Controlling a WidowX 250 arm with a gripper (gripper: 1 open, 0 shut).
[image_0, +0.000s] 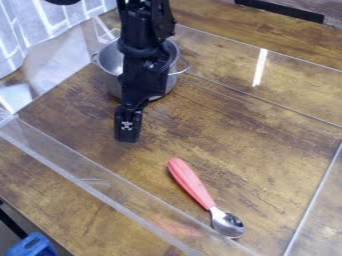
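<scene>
The black robot gripper (128, 128) points down low over the wooden table, left of centre, in front of a metal pot (160, 62); I cannot tell whether its fingers are open or shut. The arm hides much of the pot. A spoon with a pink handle (189, 180) and a steel bowl end lies at the lower right, apart from the gripper.
Clear plastic edging (94, 190) runs along the near side and at the right. A white cloth (34, 50) is at the back left, a blue object (32, 248) at the bottom-left corner. The right half of the table (267, 120) is mostly clear.
</scene>
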